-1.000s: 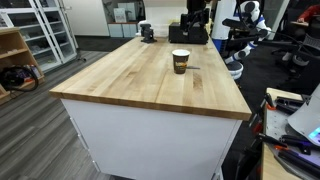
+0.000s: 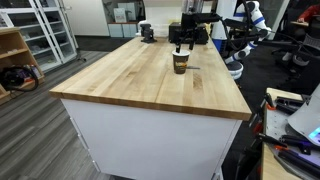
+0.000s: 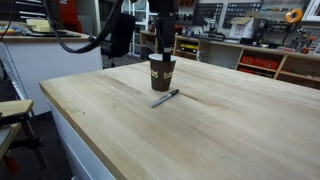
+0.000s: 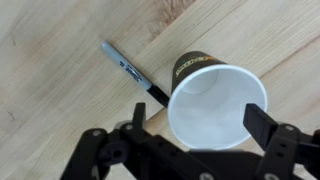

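A brown paper cup (image 4: 215, 104) with a white inside stands upright on the wooden counter, its mouth facing up; in the wrist view it looks empty. Beside it lies a grey marker with a black cap (image 4: 135, 73); in exterior view 2 the same marker (image 3: 165, 98) rests just in front of the cup (image 3: 161, 73). My gripper is open, with one finger at each side of the cup's mouth in the wrist view. From outside, the gripper (image 2: 184, 48) hangs pointing down at the cup's rim. Whether a finger touches the cup, I cannot tell.
Most of the wooden countertop (image 2: 120, 80) is bare, with free room left of the cup and toward the front. A dark machine (image 2: 148, 33) sits near the counter's far end. Shelves with tools stand in the background.
The gripper has come down to the cup's rim, from above it about a second ago. The cup and marker have stayed in place.
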